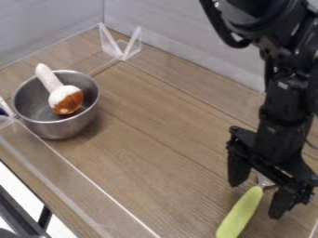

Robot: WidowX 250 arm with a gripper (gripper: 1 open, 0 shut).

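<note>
My black gripper (261, 177) fills the right side of the camera view, pointing down at the wooden table, its fingers spread apart low near the surface. Just below it lies a pale green elongated object (237, 215). Something small and light shows partly behind the fingers, mostly hidden. At the far left a metal bowl (50, 116) holds a white object with an orange-brown rounded end (65, 95).
A clear plastic bracket (118, 45) stands at the back by the wall (211, 28). The middle of the table (143, 130) is clear. A small blue and white item is cut off at the left edge.
</note>
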